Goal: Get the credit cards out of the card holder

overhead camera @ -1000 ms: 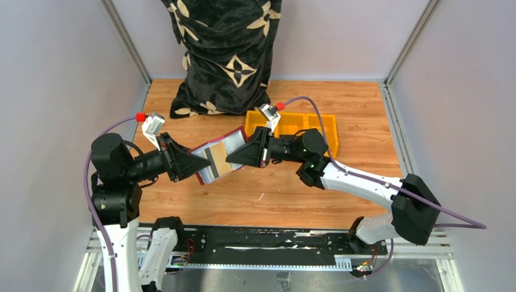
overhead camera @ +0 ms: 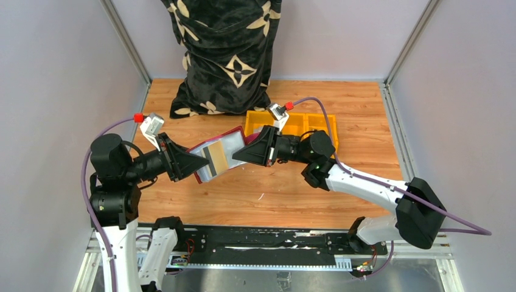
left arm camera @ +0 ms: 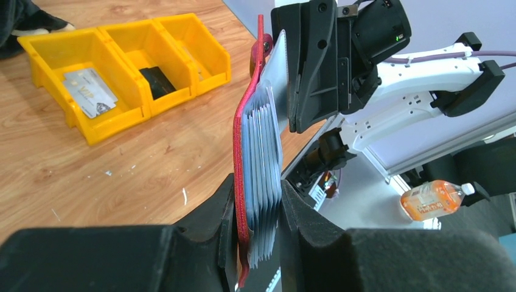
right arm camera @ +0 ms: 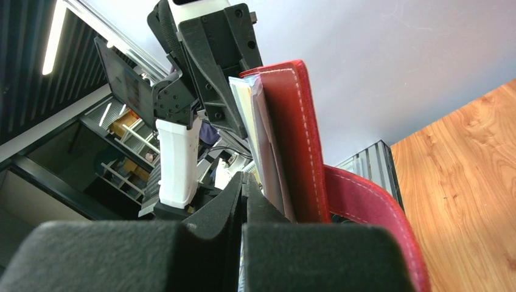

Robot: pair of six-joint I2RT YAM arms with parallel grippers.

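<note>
A red card holder (overhead camera: 221, 156) with clear sleeves and a tan-and-grey striped card showing is held up between the grippers. My left gripper (overhead camera: 198, 161) is shut on it; in the left wrist view the red cover (left arm camera: 243, 152) and stacked sleeves (left arm camera: 260, 170) rise from between its fingers. My right gripper (overhead camera: 246, 157) is at the holder's right part. In the right wrist view its fingertips (right arm camera: 258, 201) are shut, right by the sleeves' edge and red cover (right arm camera: 292, 134), with nothing clearly between them.
A yellow three-compartment bin (left arm camera: 91, 128), holding pale cards (left arm camera: 89, 91) and a dark item (left arm camera: 157, 82), sits at the back of the wooden table (overhead camera: 274, 201), partly under the right arm. A black patterned cloth (overhead camera: 219, 67) is at the back left. The front table is clear.
My right gripper has shifted right from about a second ago, uncovering more of the holder. The left gripper and the holder have barely moved.
</note>
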